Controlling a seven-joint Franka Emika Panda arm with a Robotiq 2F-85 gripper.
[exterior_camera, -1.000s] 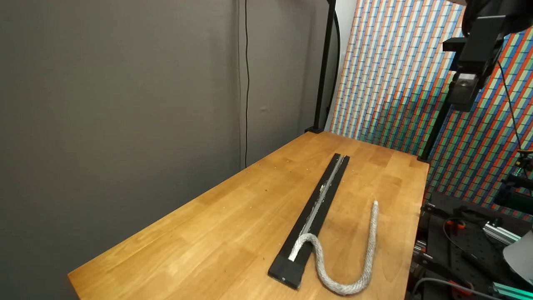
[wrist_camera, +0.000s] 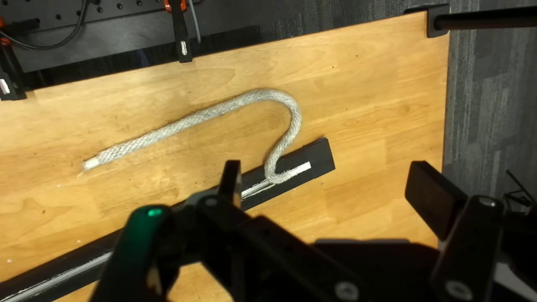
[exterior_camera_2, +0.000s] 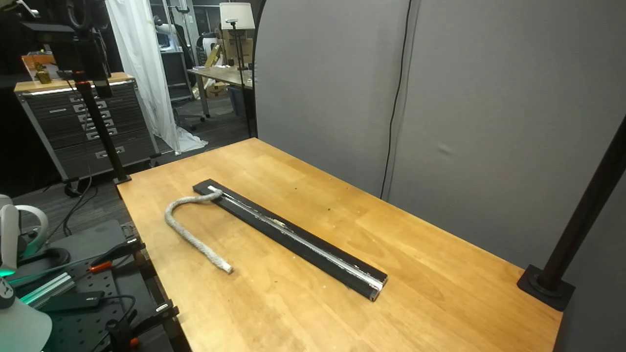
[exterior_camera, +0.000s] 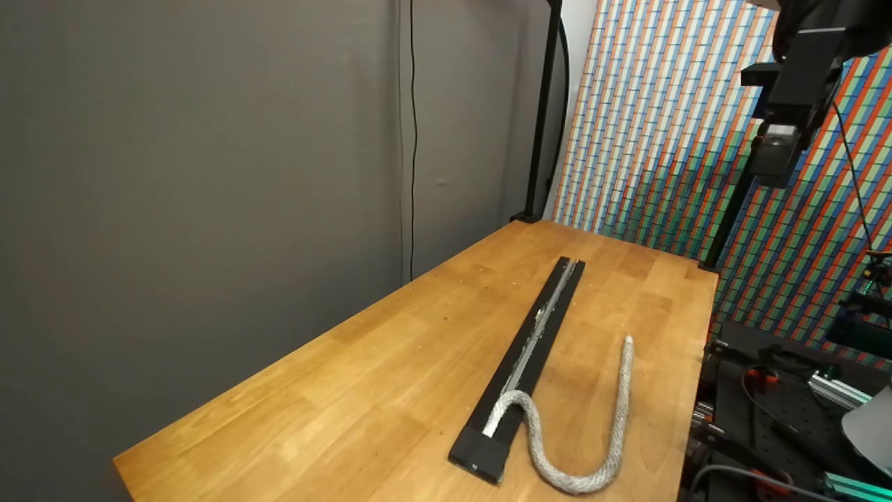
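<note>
A grey braided rope (wrist_camera: 201, 116) lies in a curve on the table, its loose whitish end (wrist_camera: 92, 163) out on bare wood. The opposite end (wrist_camera: 300, 168) rests along the near end of a long black channel (exterior_camera: 478, 447), whose pale groove (exterior_camera: 539, 328) runs lengthwise. Past that end the groove holds no rope. My gripper stands open, its fingers (wrist_camera: 425, 193) wide apart with nothing between them. High above the table at the upper right of exterior view 1, the gripper (exterior_camera: 778, 163) is well clear of rope and channel.
Black posts (exterior_camera_2: 543, 287) rise from the table corners. Clamps (wrist_camera: 182, 48) grip the table edge on the rope's side, beside a dark perforated platform (wrist_camera: 116, 20). Bare wood (exterior_camera: 359, 376) lies free on the channel's other side, toward the grey wall.
</note>
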